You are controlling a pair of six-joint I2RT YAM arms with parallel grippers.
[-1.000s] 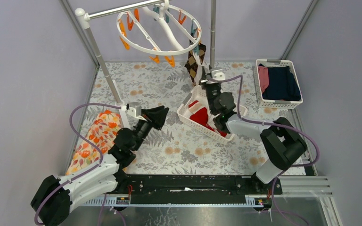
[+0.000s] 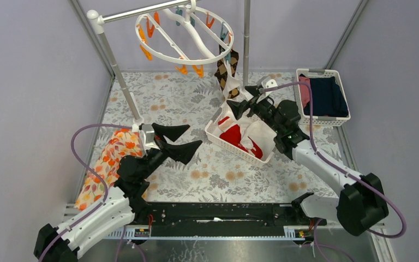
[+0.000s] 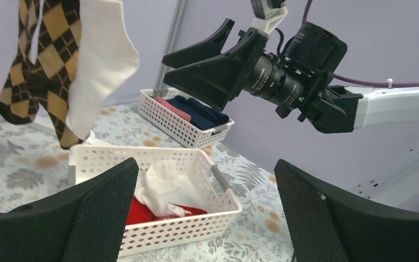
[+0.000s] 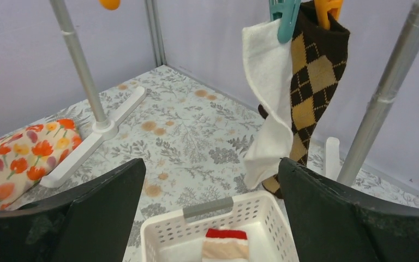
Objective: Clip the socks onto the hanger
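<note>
A round white hanger (image 2: 170,59) with orange and teal clips hangs from the rail. On its right side, a brown argyle sock (image 4: 317,71) hangs from an orange clip (image 4: 328,12), and a white sock (image 4: 268,82) beside it from a teal clip (image 4: 287,21). Below, the white basket (image 2: 234,158) holds red-and-white socks (image 2: 232,136). My left gripper (image 2: 192,141) stands open left of the basket, nothing between its fingers. Over the basket's back right, my right gripper (image 2: 239,100) is open and empty, apart from the hanging socks.
A second white basket (image 2: 333,121) with folded dark and pink cloth stands at the back right. Flowered fabric (image 2: 112,158) lies at the left. One of the hanger stand's poles (image 2: 246,43) rises near the right gripper, the other near the left gripper. Patterned floor in front of the basket is clear.
Both grippers have opened wide. My right arm has swung rightward, its gripper turning to point left. The left arm has shifted slightly, while the clipped socks stay hanging.
</note>
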